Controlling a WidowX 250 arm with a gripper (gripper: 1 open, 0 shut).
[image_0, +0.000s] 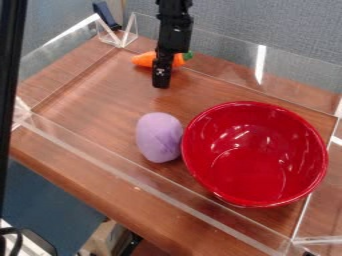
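My black gripper (162, 76) reaches down from the top centre to the orange carrot (143, 60) with a green top, which lies near the back of the wooden surface. The gripper's tip is in front of the carrot and hides part of it; whether its fingers are open or shut is unclear. A purple egg-shaped object (159, 136) lies in the middle, left of a large red bowl (254, 155).
Clear low walls (262, 66) surround the wooden work area (100, 100). The left of that area is free. Some dark and beige items lie below the front left edge.
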